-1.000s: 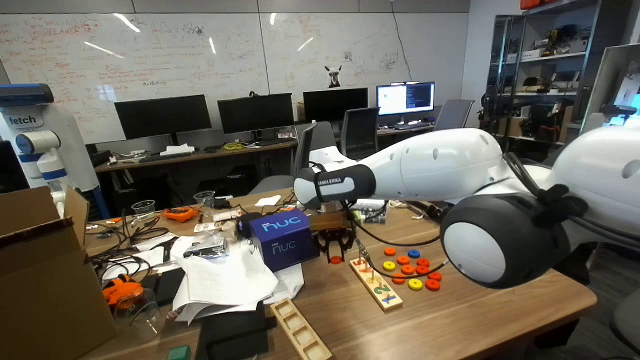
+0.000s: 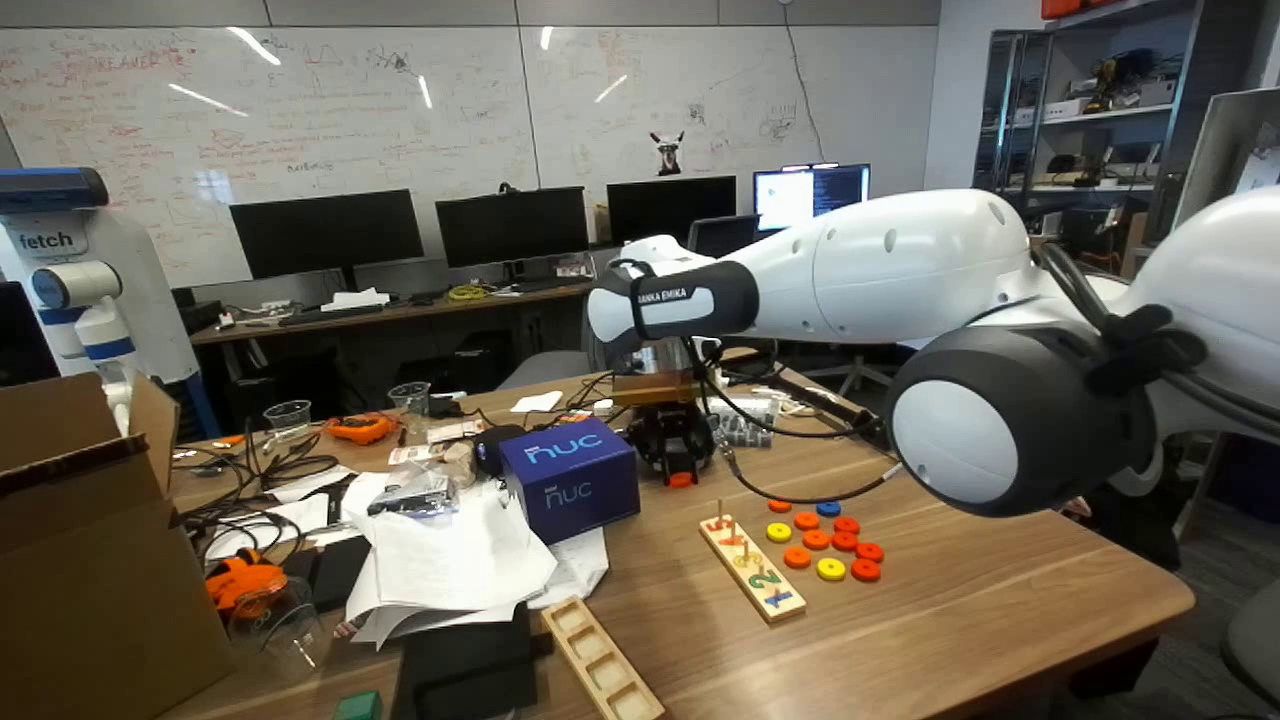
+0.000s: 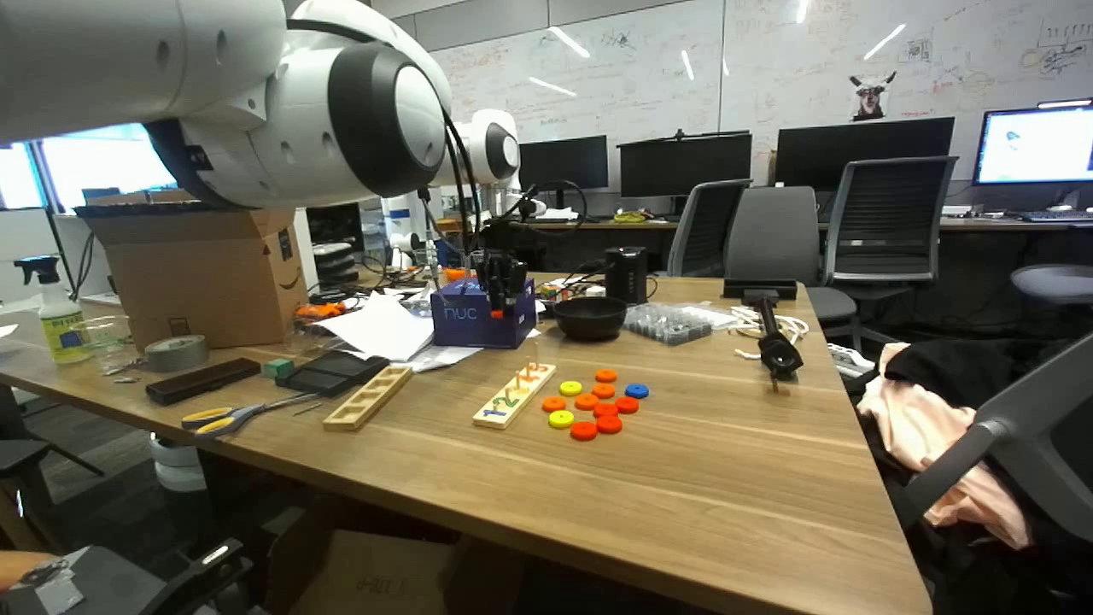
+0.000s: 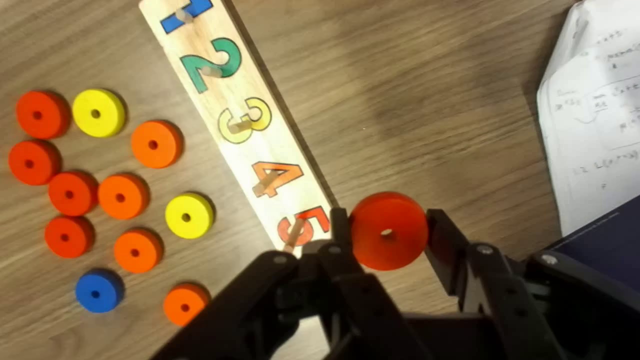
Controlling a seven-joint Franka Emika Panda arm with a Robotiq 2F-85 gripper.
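Observation:
A red ring (image 4: 389, 231) is pinched between the fingertips of my gripper, its small centre hole facing the wrist camera. It hangs above the table, just off the number 5 end of the wooden peg board (image 4: 210, 99). That board carries painted numbers 1 to 5 with bare upright pegs. On its other side lie loose rings: a blue ring (image 4: 99, 291), a yellow ring (image 4: 189, 215), another yellow ring (image 4: 99, 113), and several orange and red ones. In exterior view 2 the gripper (image 3: 499, 309) appears in front of the blue NUC box (image 3: 466, 318).
Papers (image 2: 450, 564) and the NUC box stand close on one side of the board. A slotted wooden tray (image 2: 602, 660), a black bowl (image 3: 590, 318) and scissors (image 3: 246, 413) lie around. The table's front right area (image 3: 717, 471) is clear.
In exterior view 1 the arm and gripper have risen, carrying the red ring upward. The board and loose rings stay in place.

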